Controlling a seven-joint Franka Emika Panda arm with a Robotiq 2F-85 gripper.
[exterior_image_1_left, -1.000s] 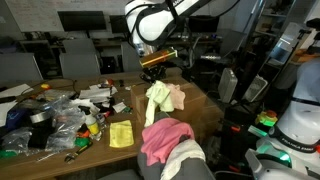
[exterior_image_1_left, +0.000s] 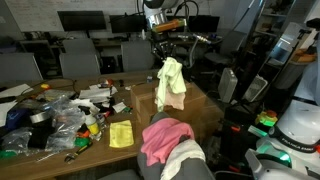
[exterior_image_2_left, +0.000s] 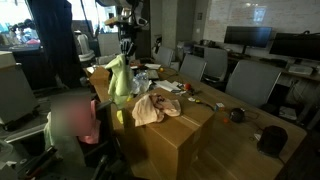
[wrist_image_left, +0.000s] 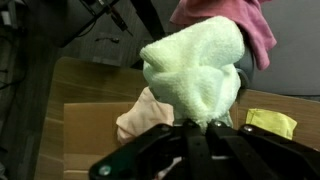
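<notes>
A pale yellow-green cloth (exterior_image_1_left: 170, 83) hangs bunched from my gripper (exterior_image_1_left: 170, 45), which is shut on it, well above the table. The same cloth (exterior_image_2_left: 120, 82) droops lengthwise in exterior view 2. Seen from the wrist, the cloth (wrist_image_left: 200, 70) fills the middle, pinched between the fingertips. A pinkish-beige cloth (exterior_image_2_left: 157, 108) lies crumpled on a cardboard box beneath. Draped over a chair are a dark pink cloth (exterior_image_1_left: 165, 138) and a grey-white cloth (exterior_image_1_left: 185, 158). A small yellow cloth (exterior_image_1_left: 121, 134) rests flat near the table's front edge.
A cardboard box (wrist_image_left: 90, 125) is on the table under the beige cloth. Plastic bags (exterior_image_1_left: 68, 128), bottles and tools crowd the table's left side. Office chairs (exterior_image_1_left: 80, 65) stand along the far edge. Bare wood (exterior_image_1_left: 105, 157) shows at the front.
My gripper has risen and moved slightly right, lifting the pale cloth, which now hangs stretched above the table. The beige cloth stays behind it on the cardboard box.
</notes>
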